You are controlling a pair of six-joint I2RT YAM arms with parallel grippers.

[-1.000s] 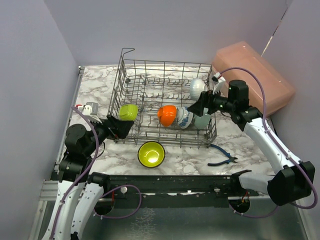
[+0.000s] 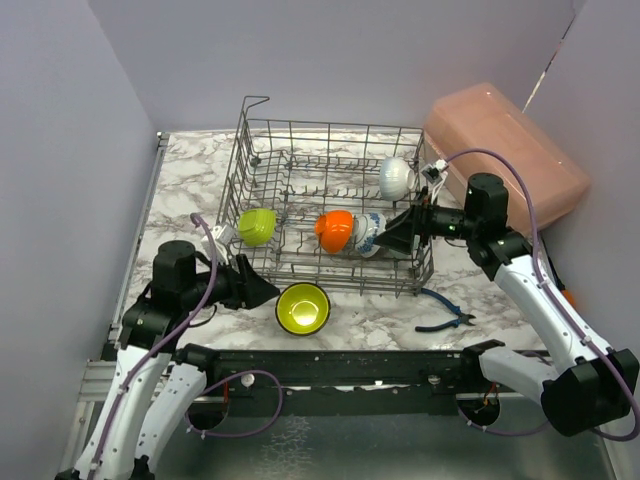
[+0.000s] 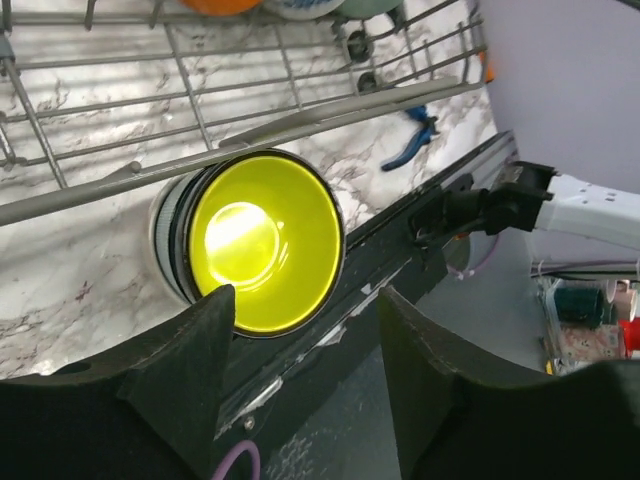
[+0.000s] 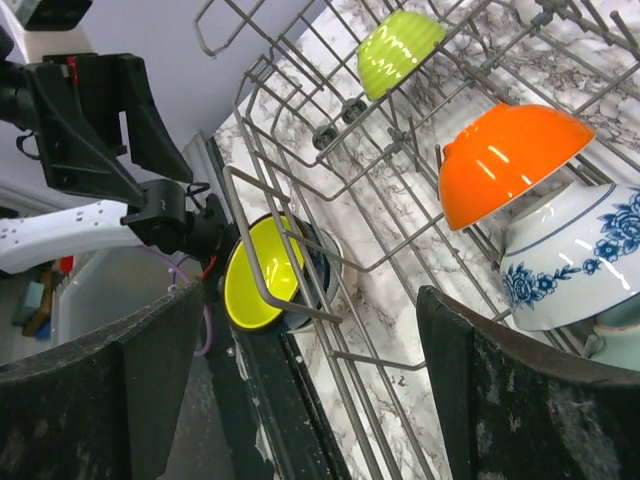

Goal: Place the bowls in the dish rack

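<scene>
A yellow bowl (image 2: 302,309) (image 3: 265,245) sits on the counter in front of the wire rack (image 2: 320,284); my open left gripper (image 2: 258,292) is just left of it. In the rack are a green bowl (image 2: 257,226) (image 4: 398,55), an orange bowl (image 2: 335,230) (image 4: 512,165), a blue-patterned bowl (image 4: 570,260), a pale teal bowl (image 4: 615,340) and a white bowl (image 2: 397,178). My right gripper (image 2: 398,238) is open over the rack's right front, with nothing between its fingers.
A pink bin (image 2: 510,150) stands at the back right. Blue-handled pliers (image 2: 446,315) lie on the counter right of the yellow bowl. The counter left of the rack is mostly clear.
My left gripper has moved down and right toward the yellow bowl. The bowls have stayed put.
</scene>
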